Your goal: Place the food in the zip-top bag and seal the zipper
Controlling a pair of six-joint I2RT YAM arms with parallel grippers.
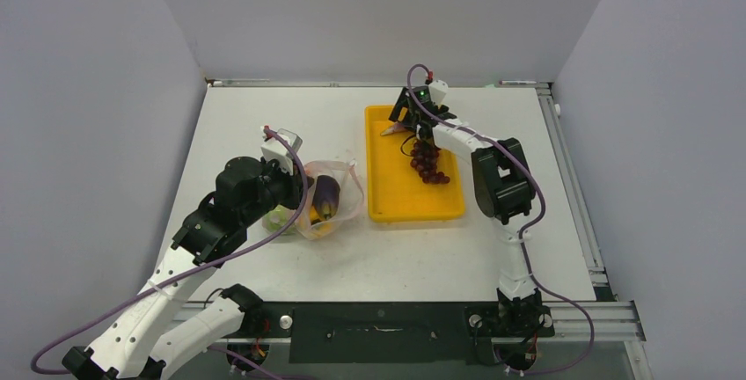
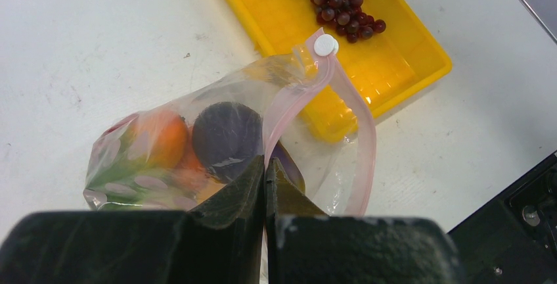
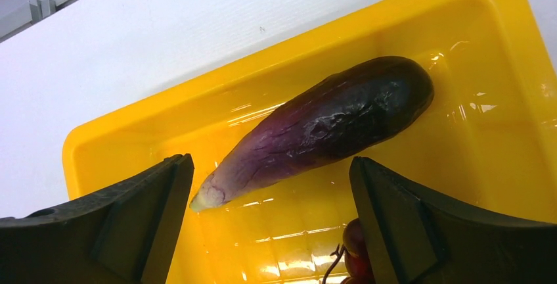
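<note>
A clear zip top bag (image 2: 246, 77) with a pink zipper rim (image 2: 364, 165) and a white slider (image 2: 325, 45) lies left of the yellow tray (image 1: 387, 195). Its mouth gapes, and food shows inside, including an eggplant (image 1: 326, 193) and something orange (image 2: 161, 138). My left gripper is shut on the bag's rim, the thin film passing between its fingertips. A second eggplant (image 3: 322, 126), dark with a pale tip, lies in the tray's far end. Over it my right gripper is open, one finger on each side, nothing held. Grapes (image 1: 427, 163) lie in the tray.
The tray's raised yellow wall (image 3: 276, 54) runs close beyond the eggplant. The grape stem (image 3: 333, 264) is near the right gripper's right finger. White table (image 1: 405, 266) is clear in front of the tray.
</note>
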